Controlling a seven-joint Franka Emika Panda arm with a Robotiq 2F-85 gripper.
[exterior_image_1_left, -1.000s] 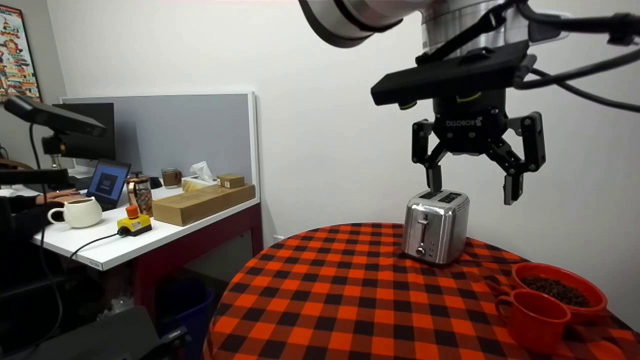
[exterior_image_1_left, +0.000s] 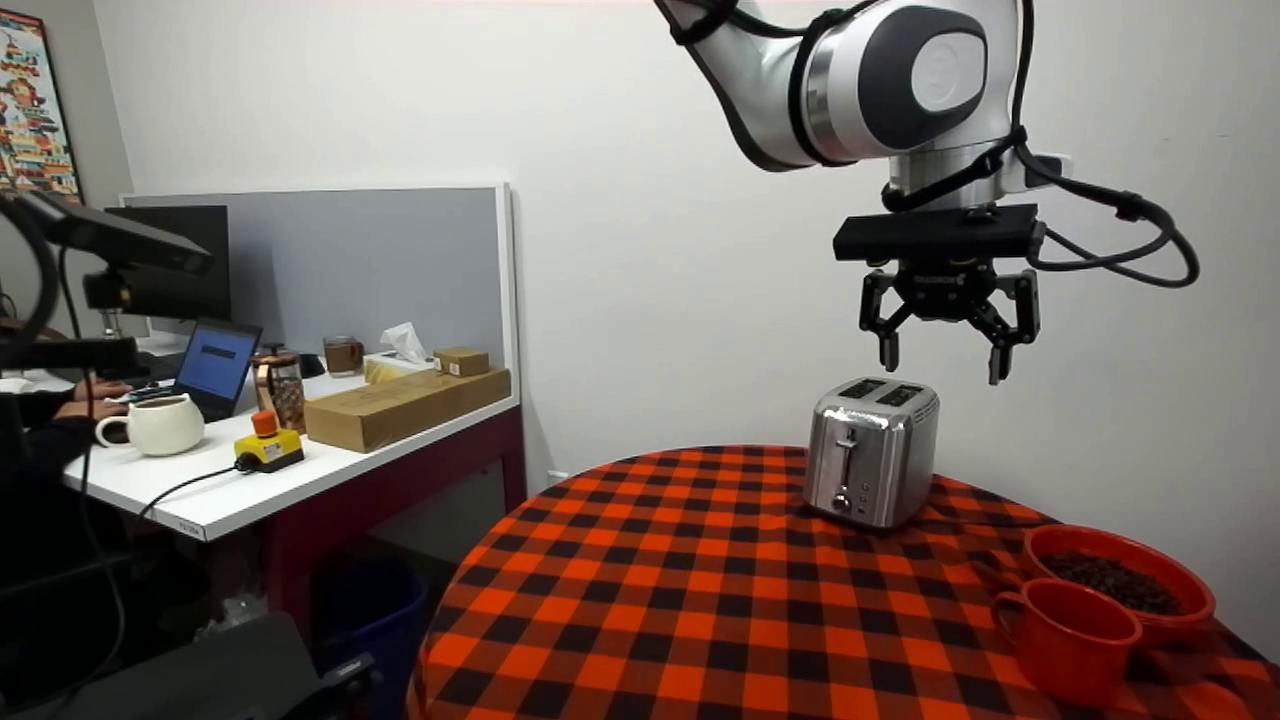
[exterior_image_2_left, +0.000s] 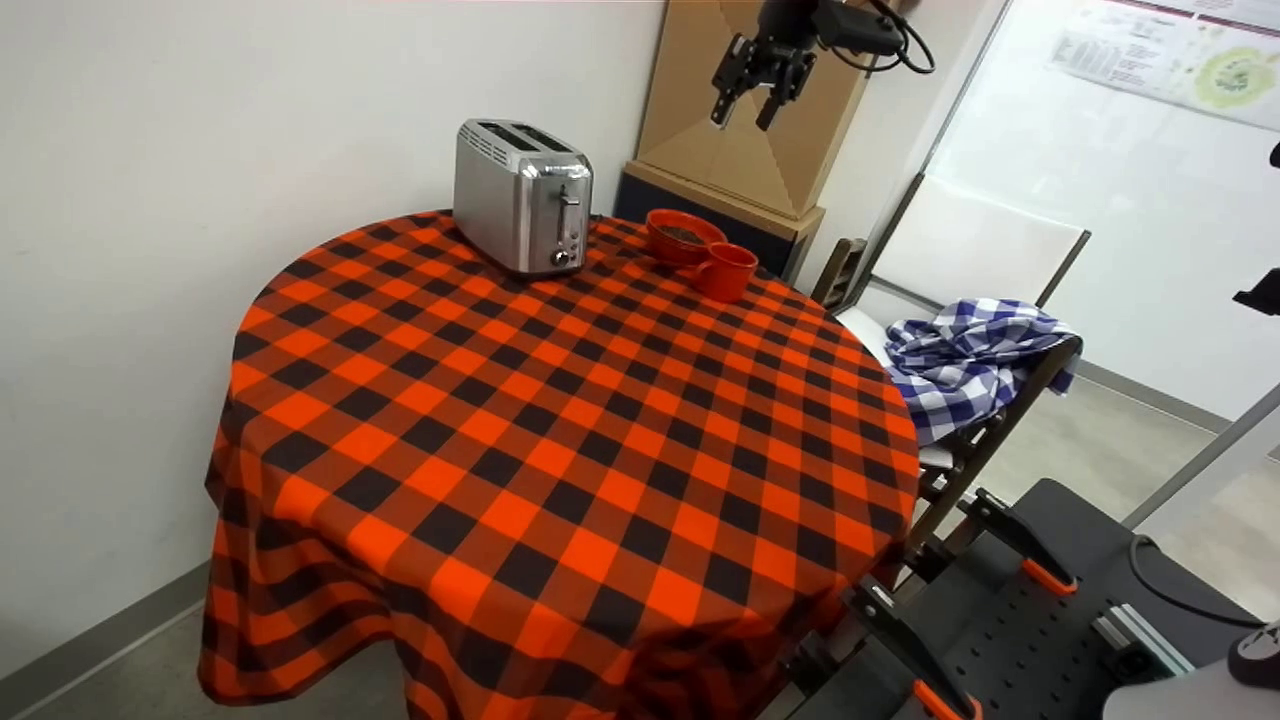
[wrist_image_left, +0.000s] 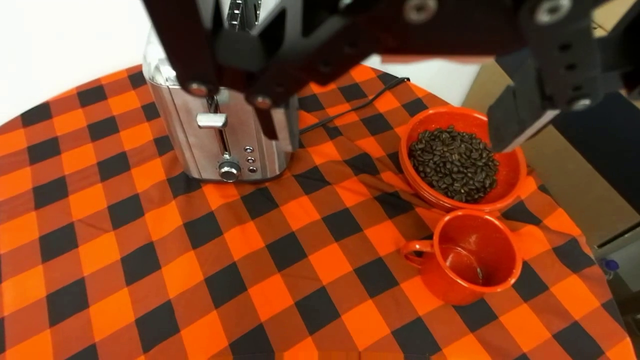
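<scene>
My gripper (exterior_image_1_left: 944, 360) is open and empty, held in the air well above the table. In exterior view 2 the gripper (exterior_image_2_left: 743, 118) hangs higher than the red bowl (exterior_image_2_left: 684, 238) and red mug (exterior_image_2_left: 726, 274). The wrist view shows dark coffee beans (wrist_image_left: 453, 163) in the bowl (wrist_image_left: 414, 180). Just in front of the bowl stands the mug (wrist_image_left: 456, 282), upright, with no beans visible inside and its handle pointing left. A silver two-slot toaster (exterior_image_1_left: 872, 454) stands at the back of the table. Its lever (wrist_image_left: 211, 120) and dial (wrist_image_left: 229, 171) face forward; both slots look empty.
A red-and-black checked cloth (exterior_image_2_left: 480, 480) covers the round table, bare across its middle and front. The toaster's black cord (wrist_image_left: 360, 107) trails toward the bowl. A wall stands close behind the table. A chair with a blue checked cloth (exterior_image_2_left: 978, 360) is to one side.
The arm has drawn away from exterior view 1's camera, toward the back, and looks smaller there. Its gripper has stayed open. Toaster, bowl and mug have not moved.
</scene>
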